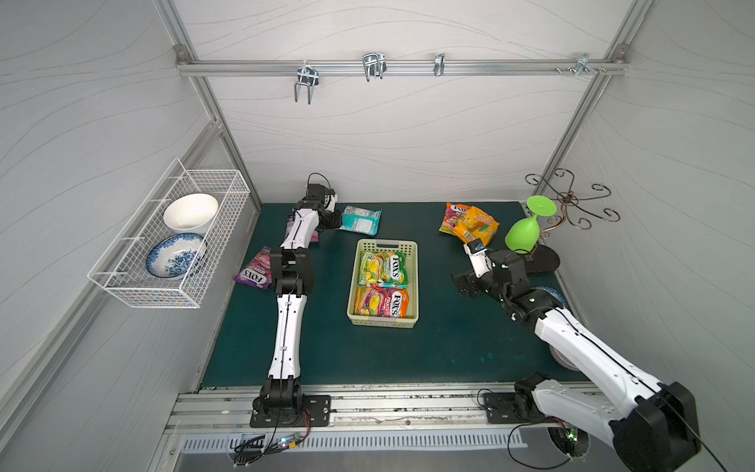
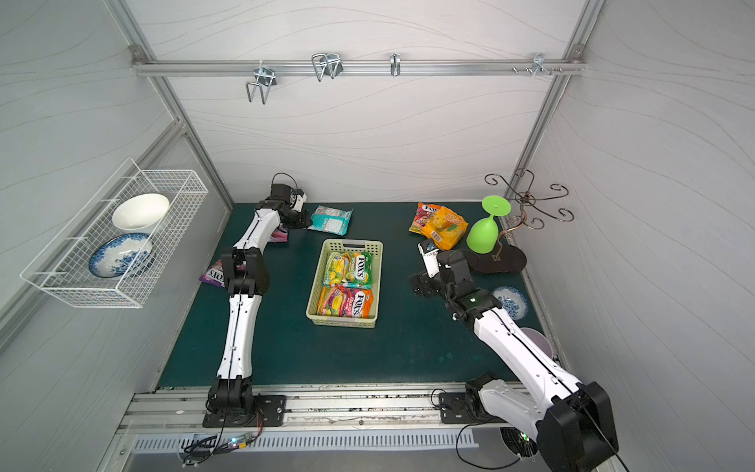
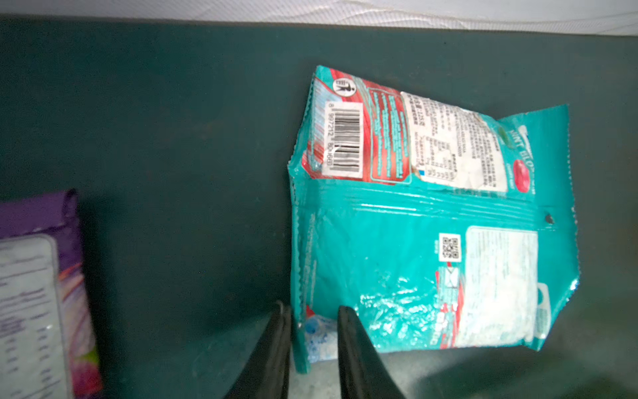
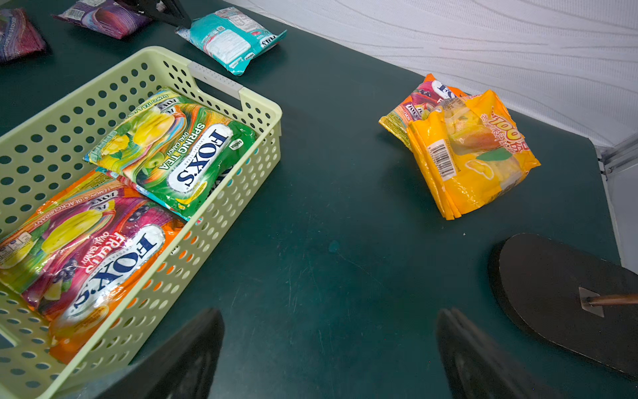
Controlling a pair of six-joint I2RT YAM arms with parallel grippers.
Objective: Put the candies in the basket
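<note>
A teal candy bag (image 3: pixel 412 226) lies back-up near the far edge of the table. My left gripper is at its near left corner, the fingertips either side of the bag's edge with a narrow gap between them; no firm grip shows. The light-green basket (image 1: pixel 354 283) holds a green bag (image 4: pixel 199 149) and a pink-orange bag (image 4: pixel 99 239). An orange bag (image 4: pixel 475 149) overlaps a red-yellow bag (image 4: pixel 415 106) at the back right. Two purple bags lie at the left, one of them (image 1: pixel 255 270) beside the left arm. My right gripper is open and empty, right of the basket.
A green goblet (image 1: pixel 525 228) and a metal stand on a dark base (image 4: pixel 565 292) are at the right. A wire rack (image 1: pixel 141 287) with two bowls hangs on the left wall. Bare table lies between the basket and the orange bag.
</note>
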